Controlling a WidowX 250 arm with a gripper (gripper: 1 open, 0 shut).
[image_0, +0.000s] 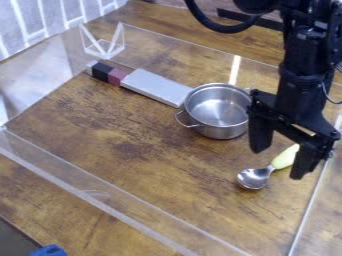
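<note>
The black gripper (287, 140) hangs low at the right, open, just above a spoon (257, 177) with a pale yellow handle, which it partly covers. A steel pot (214, 108) with loop handles stands left of the gripper, in the middle of the wooden table.
A grey bar (152, 85) with a dark, red-banded end lies at the back left. A clear plastic triangular piece (103, 42) stands behind it. Clear plastic walls edge the work area. The left and front of the table (100, 145) are clear.
</note>
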